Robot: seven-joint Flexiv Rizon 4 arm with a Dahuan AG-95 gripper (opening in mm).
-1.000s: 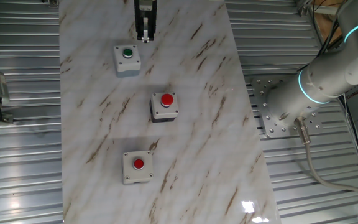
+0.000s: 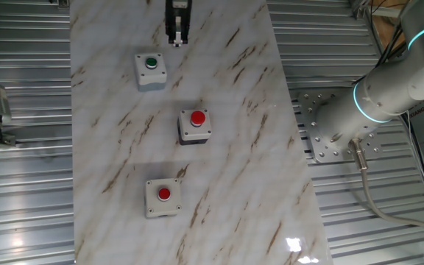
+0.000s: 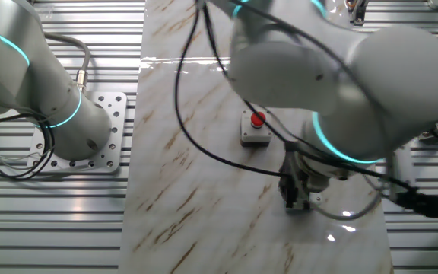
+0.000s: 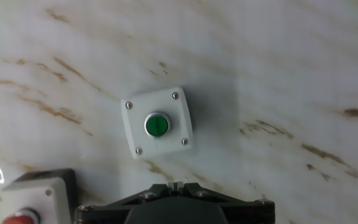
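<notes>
A pale box with a green push button point(image 2: 151, 63) stands on the marble-patterned table point(image 2: 234, 184). My gripper point(image 2: 177, 44) hangs up and to the right of it in exterior view 1, apart from it. Its fingertips are together with nothing visible between them. In the wrist view the green button point(image 4: 157, 125) is unobstructed, beyond and slightly left of the black gripper. Exterior view 2 has the arm over that area, with the gripper point(image 3: 293, 199) largely dark and the green button not discernible.
A box with a red mushroom button point(image 2: 197, 118) sits near the table's middle, also visible in exterior view 2 point(image 3: 257, 120). Another box with a flatter red button point(image 2: 164, 194) lies lower left. Bare tabletop separates the boxes. The robot's base point(image 2: 337, 125) stands off the right edge.
In exterior view 1 my gripper has shifted slightly right and slightly toward the top of the view. The boxes have stayed put.
</notes>
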